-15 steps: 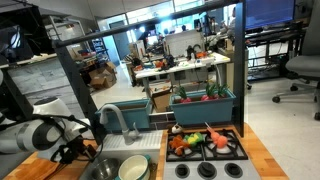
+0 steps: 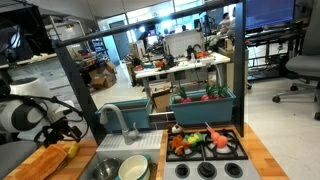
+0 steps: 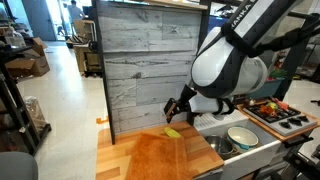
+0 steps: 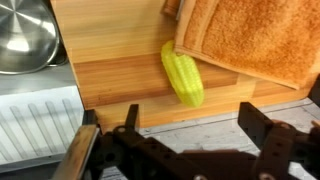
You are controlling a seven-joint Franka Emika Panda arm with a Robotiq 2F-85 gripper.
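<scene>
A yellow corn cob (image 4: 182,75) lies on the wooden counter (image 4: 115,75) in the wrist view, one end touching the edge of an orange cloth (image 4: 255,38). My gripper stands open, its two dark fingers apart at the bottom of that view with nothing between them. The corn lies ahead of the gap. In exterior view 2 the gripper (image 3: 176,112) hangs just above the corn (image 3: 172,132), close to the white plank wall. The cloth (image 3: 158,157) is spread flat in front of it.
A metal sink holding a white bowl (image 2: 133,168) is beside the cloth area, with a faucet (image 2: 122,120) behind. Farther right are a stove (image 2: 208,162) with colourful toy food and a teal basket (image 2: 202,108). The plank wall (image 3: 150,75) backs the counter.
The arm has moved left in exterior view 1, away from the sink. The corn and more of the cloth are now uncovered there.
</scene>
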